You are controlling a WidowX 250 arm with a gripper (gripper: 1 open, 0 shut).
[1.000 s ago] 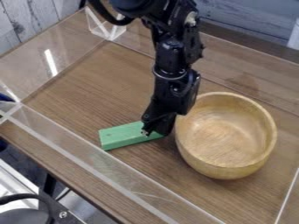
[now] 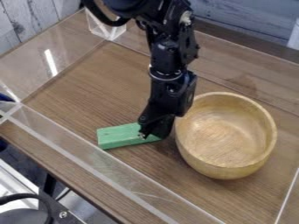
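The black gripper (image 2: 155, 129) is low over the right end of a green rectangular block (image 2: 121, 136), which lies on the wooden table just left of a round wooden bowl (image 2: 228, 129). The fingertips are at the block, close by the bowl's left side. They look shut, but they are dark and small, and whether anything is between them cannot be made out.
The table (image 2: 87, 87) is mostly bare to the left and behind. A clear object (image 2: 103, 26) stands at the back left. A black round part (image 2: 30, 210) is at the lower left, off the table's edge.
The gripper and the block have shifted very slightly to the left; the bowl looks unmoved.
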